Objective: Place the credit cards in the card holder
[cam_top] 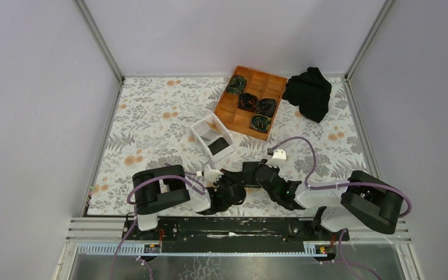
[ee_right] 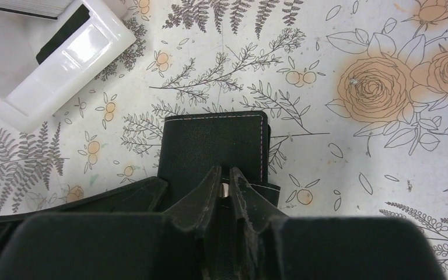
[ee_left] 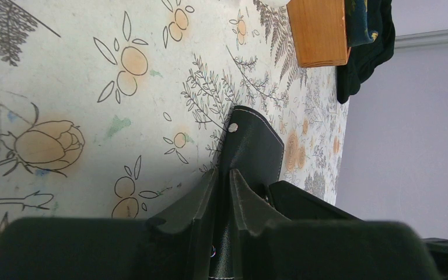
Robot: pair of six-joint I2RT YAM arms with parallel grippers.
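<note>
A black leather card holder (cam_top: 249, 169) (ee_left: 256, 146) (ee_right: 210, 143) lies on the floral table at the front centre, with stitching and a snap stud. My left gripper (cam_top: 226, 182) is low at its left part, fingertips close together on the leather. My right gripper (cam_top: 263, 166) is at the holder's flap, fingertips close together by the metal snap. Whether either grips the leather I cannot tell. In the right wrist view the white box (ee_right: 64, 81) holds light flat items and something dark; whether these are cards I cannot tell.
Behind stands a wooden divided tray (cam_top: 227, 105) with dark coiled items in it. A black cloth (cam_top: 309, 93) lies at the back right. The table is clear at the left and far right.
</note>
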